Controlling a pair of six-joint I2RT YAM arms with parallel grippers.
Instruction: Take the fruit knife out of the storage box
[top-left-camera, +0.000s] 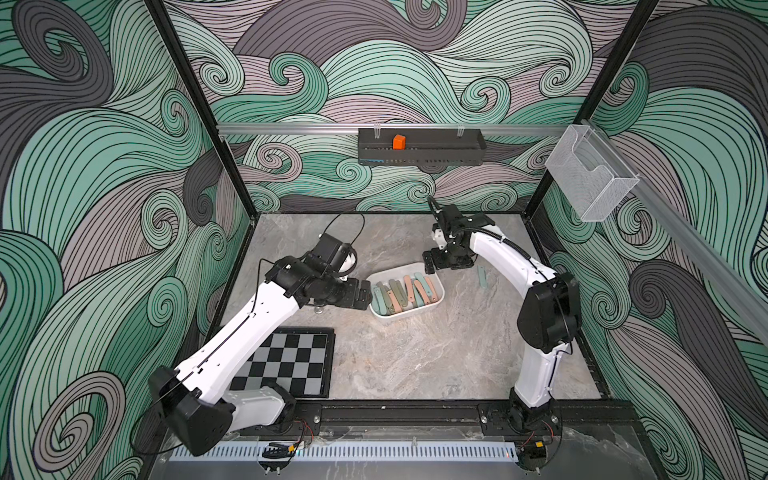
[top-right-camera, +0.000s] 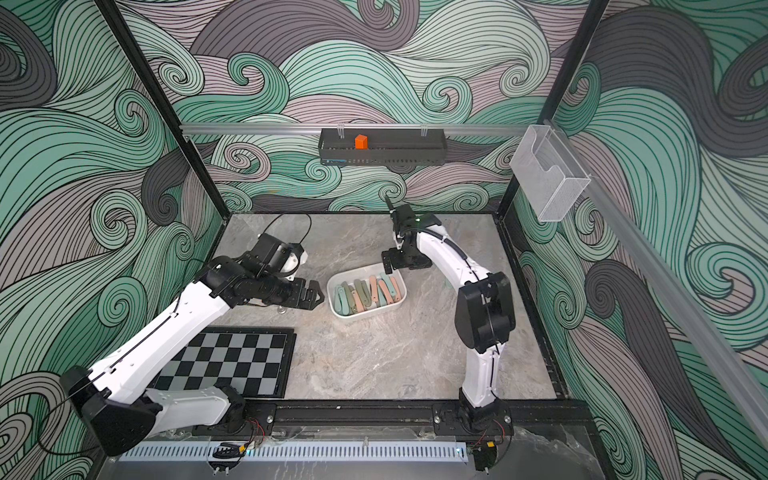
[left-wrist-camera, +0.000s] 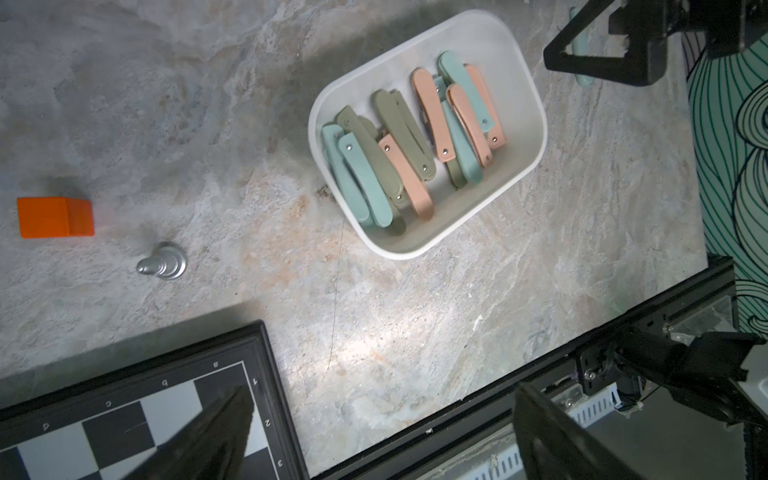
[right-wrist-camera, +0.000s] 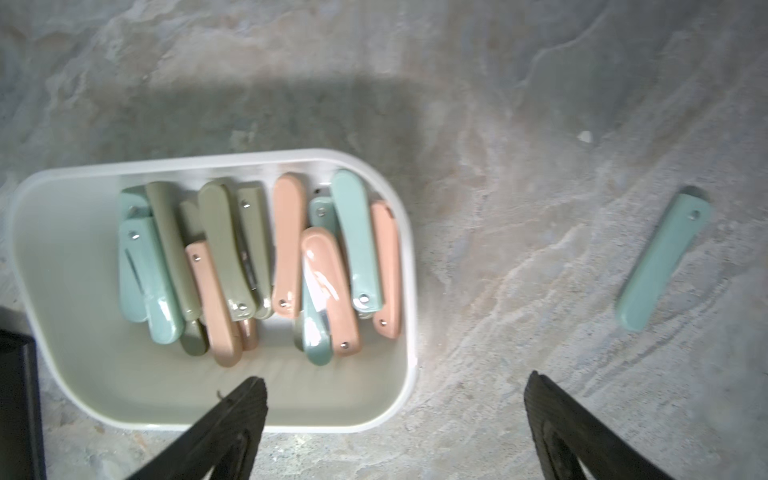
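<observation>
The white storage box (top-left-camera: 376, 315) holds several folded fruit knives (right-wrist-camera: 226, 248) in mint, olive and pink. A mint knife (right-wrist-camera: 662, 257) lies on the table right of the box, also in the top left view. My right gripper (top-left-camera: 432, 260) hangs above the box's back right end, open and empty; in its wrist view the fingertips sit along the lower edge. My left gripper (top-left-camera: 360, 294) is left of the box, open, with nothing between its fingers.
A chessboard (left-wrist-camera: 144, 400) lies at the front left. An orange block (left-wrist-camera: 54, 216) and a small metal piece (left-wrist-camera: 164, 261) lie left of the box. The table front of the box is clear; a shelf (top-left-camera: 432, 148) hangs on the back rail.
</observation>
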